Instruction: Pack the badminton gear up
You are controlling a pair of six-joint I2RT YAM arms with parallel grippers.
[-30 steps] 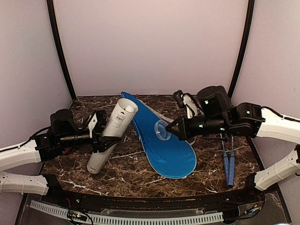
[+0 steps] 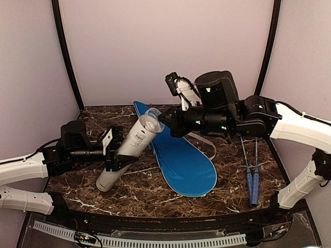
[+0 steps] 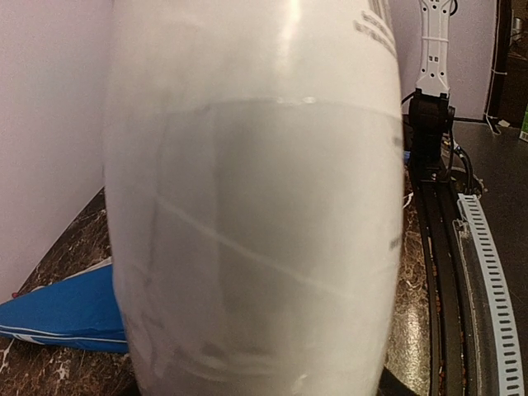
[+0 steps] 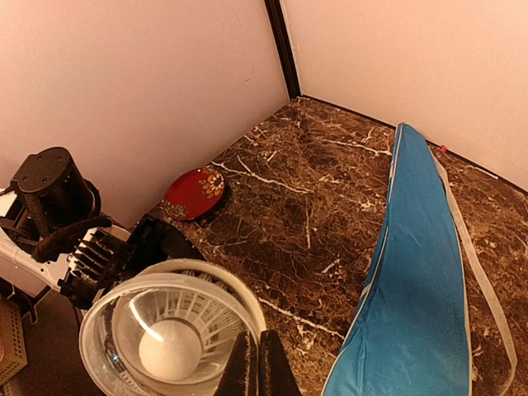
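A white shuttlecock tube (image 2: 135, 142), leaning with its mouth up-right, is held by my left gripper (image 2: 116, 155); it fills the left wrist view, hiding the fingers. My right gripper is shut on the rim of a clear plastic lid (image 4: 111, 330), held over the tube's mouth, where a white shuttlecock (image 4: 165, 359) shows inside. I cannot tell whether the lid is seated. A blue racket bag (image 2: 189, 170) with a strap lies flat behind and right of the tube. Two rackets (image 2: 252, 186) with blue grips lie at the right.
A red floral dish (image 4: 194, 194) lies at the table's left side in the right wrist view. Bare marble table (image 4: 289, 198) shows behind it. Walls enclose the sides and back, and a rail runs along the front edge.
My right gripper has moved left and up, bringing the lid from over the bag to the tube's mouth. The tube's top has shifted slightly right and down.
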